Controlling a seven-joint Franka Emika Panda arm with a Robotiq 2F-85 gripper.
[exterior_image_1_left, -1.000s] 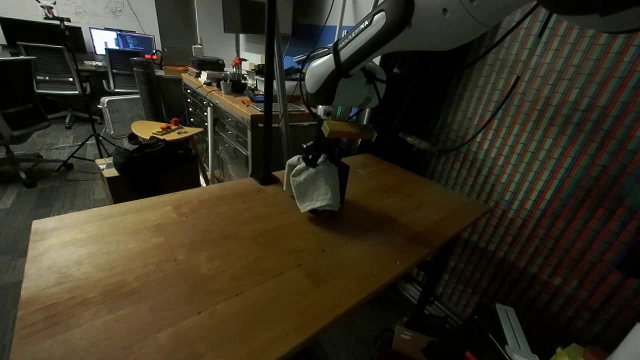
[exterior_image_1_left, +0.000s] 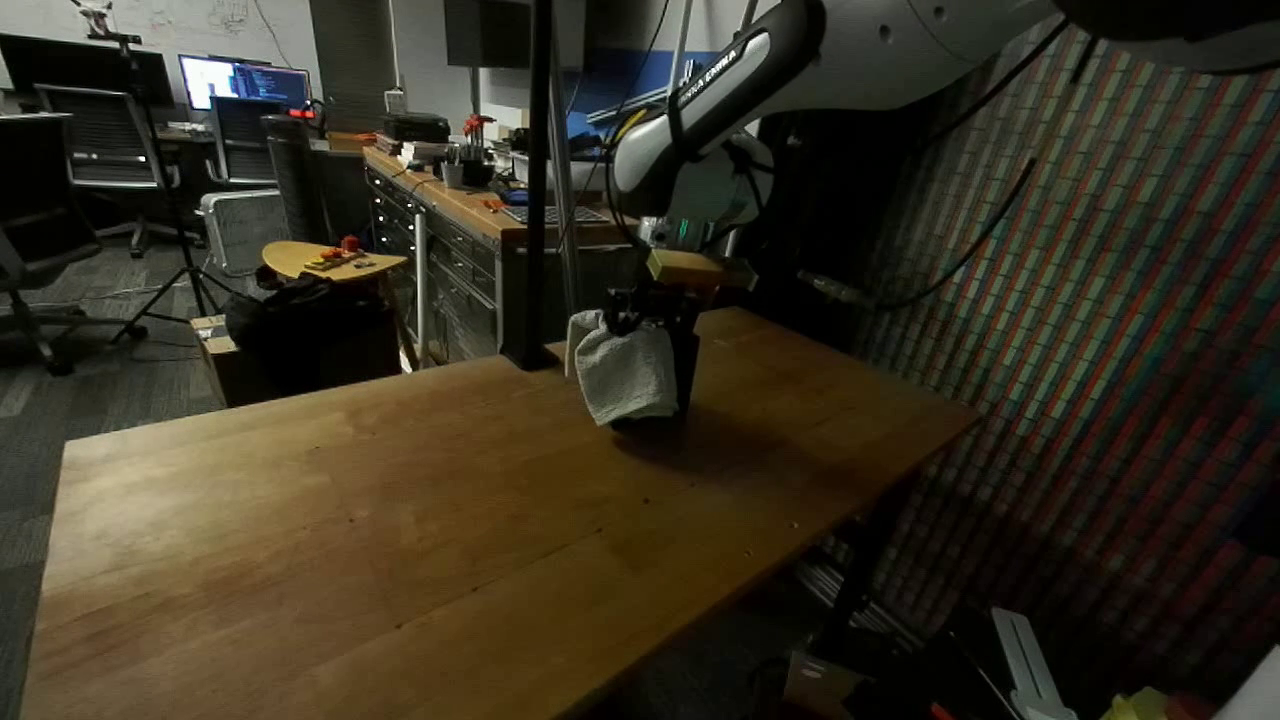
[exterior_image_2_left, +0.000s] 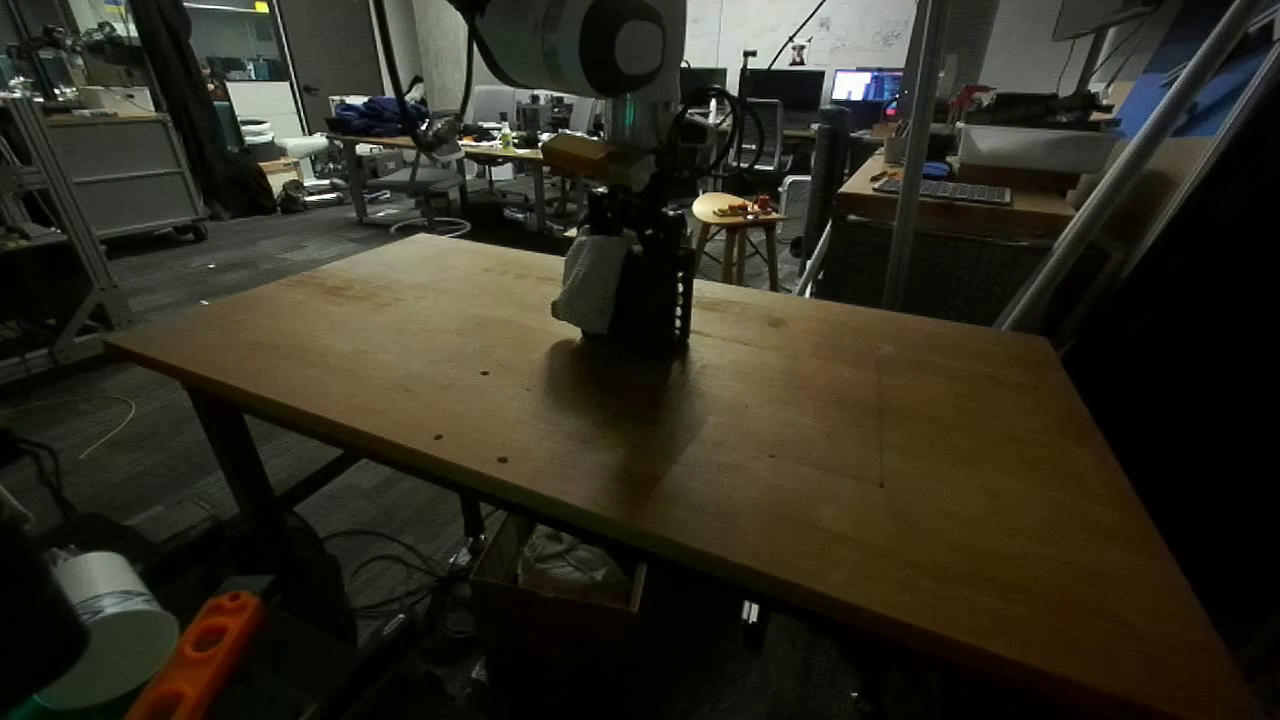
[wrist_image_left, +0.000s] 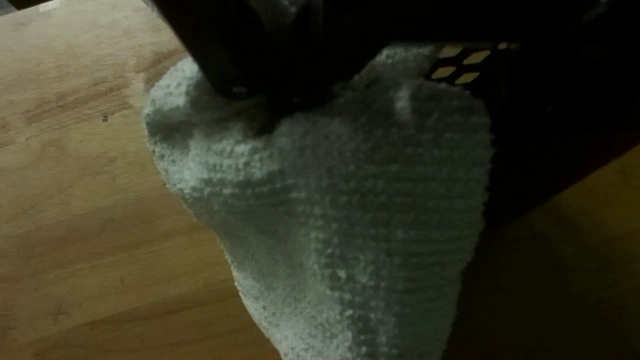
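Note:
A pale, ribbed cloth (exterior_image_1_left: 632, 370) hangs over a black holder (exterior_image_1_left: 687, 360) standing on the wooden table. In the wrist view the cloth (wrist_image_left: 360, 222) fills the middle, creased near its top and narrowing downward. My gripper (exterior_image_1_left: 633, 314) is open at the cloth's upper edge, its dark fingers very close to or touching the fabric; contact is hard to tell. From the other side, the cloth (exterior_image_2_left: 588, 283) covers the left face of the black holder (exterior_image_2_left: 657, 294). Deep shadow hides most of the fingers.
The wooden table (exterior_image_1_left: 360, 528) is otherwise bare, with wide free room around the holder. A dark upright post (exterior_image_1_left: 536, 216) rises at the table's far edge, left of the arm. A yellow block (exterior_image_1_left: 684, 268) is on the wrist above the gripper.
The wrist and its yellow block sit slightly lower than a second ago. The cloth has shifted a little to the left and still hangs at the holder.

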